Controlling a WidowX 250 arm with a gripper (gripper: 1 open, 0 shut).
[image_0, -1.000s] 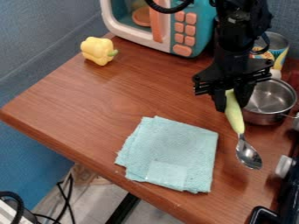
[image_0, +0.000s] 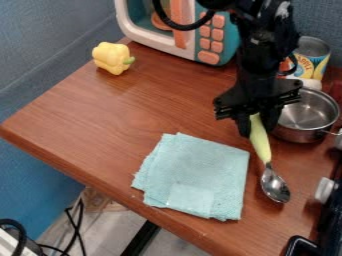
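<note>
My black gripper (image_0: 253, 118) is at the right of the table, shut on the pale yellow-green handle of a spoon (image_0: 275, 187), whose steel bowl hangs down toward the tabletop just right of a folded light-blue cloth (image_0: 190, 175). A steel pot (image_0: 310, 119) sits right beside the gripper, partly behind it. The fingertips are dark and partly hidden around the handle.
A toy microwave (image_0: 181, 30) stands at the back, with a yellow pepper (image_0: 112, 57) at the back left and cans (image_0: 309, 60) behind the pot. Black items line the right edge. The table's left half is mostly clear, apart from the yellow pepper and part of the cloth.
My gripper has moved slightly left with the spoon, which has shifted left toward the cloth and now stands a little differently angled.
</note>
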